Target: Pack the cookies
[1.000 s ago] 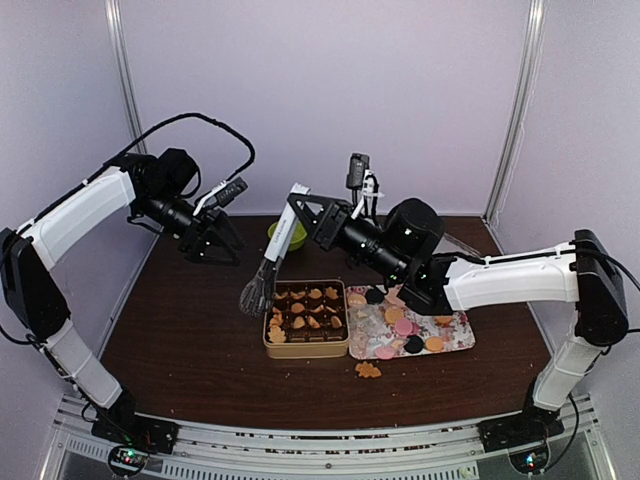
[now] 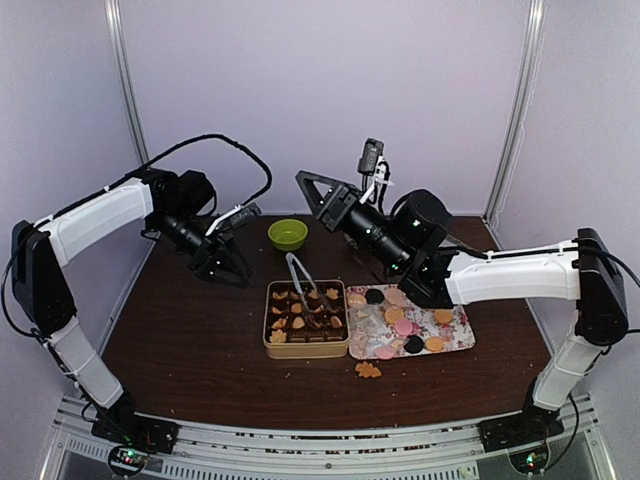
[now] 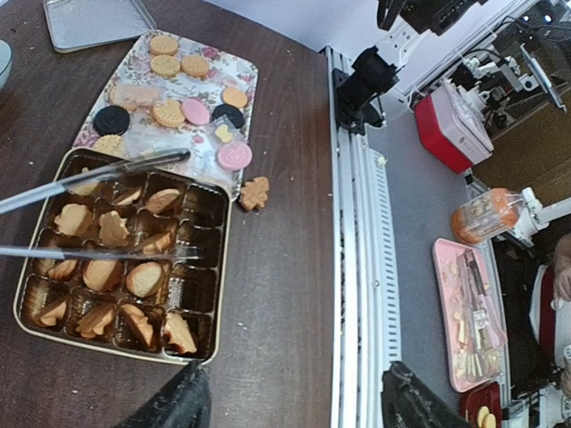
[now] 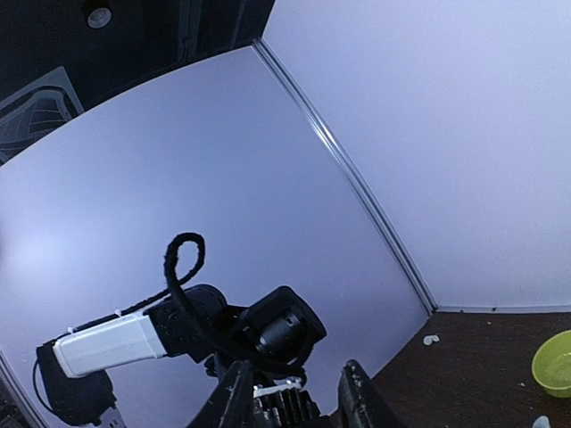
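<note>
Leaf-shaped cookies fill many compartments of the gold-rimmed chocolate tray (image 2: 306,343), also seen in the left wrist view (image 3: 116,348). A pair of metal tongs (image 2: 300,275) lies across that tray. A floral tray (image 2: 450,335) beside it holds round cookies in orange, pink and dark colours, plus wrapped pieces. A loose cookie (image 2: 368,370) lies in front. My left gripper (image 2: 228,268) is raised left of the trays, its fingers apart with nothing between them. My right gripper (image 2: 318,195) is high above the table, empty, its fingers apart.
A green bowl (image 2: 288,236) stands at the back centre. A metal tray (image 3: 94,27) lies behind the floral tray in the left wrist view. The table's left side and front are otherwise clear.
The metal tongs seen at my right gripper are gone from there, and now show on the chocolate tray. My left gripper has moved down slightly; my right gripper rose a little.
</note>
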